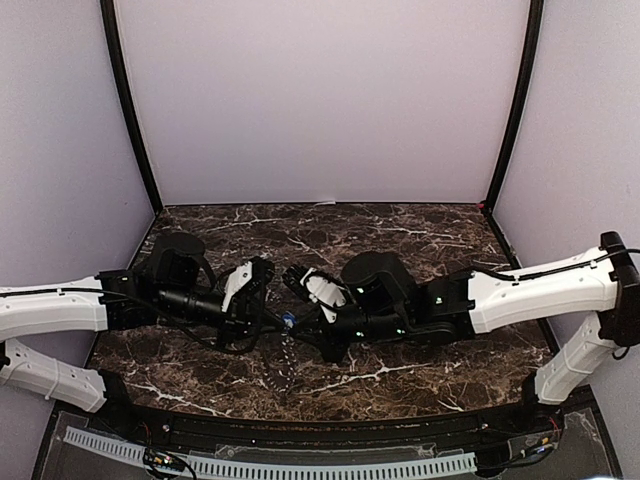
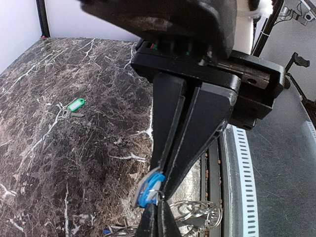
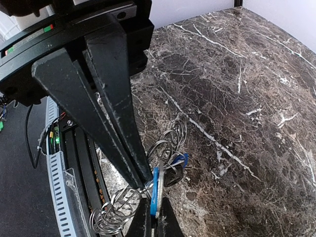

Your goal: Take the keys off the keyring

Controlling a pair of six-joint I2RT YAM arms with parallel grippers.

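Close together over the front middle of the table are my left gripper and right gripper, both shut. A blue key tag (image 3: pixel 154 190) stands edge-on at the right fingertips, which appear to pinch it. Thin silver wire of the keyring chain (image 3: pixel 112 210) runs to the left gripper's fingertips, where the chain seems held; the exact grip is hard to see. From there the chain (image 1: pixel 279 365) hangs in loops. A darker blue tag (image 3: pixel 181 159) is among the loops. Whether the lighter blue tag is still linked to the ring cannot be told.
A key with a green tag (image 2: pixel 76 104) lies apart on the dark marbled table (image 2: pixel 44 148). A perforated white strip (image 1: pixel 270 467) runs along the front edge. The back of the table is clear.
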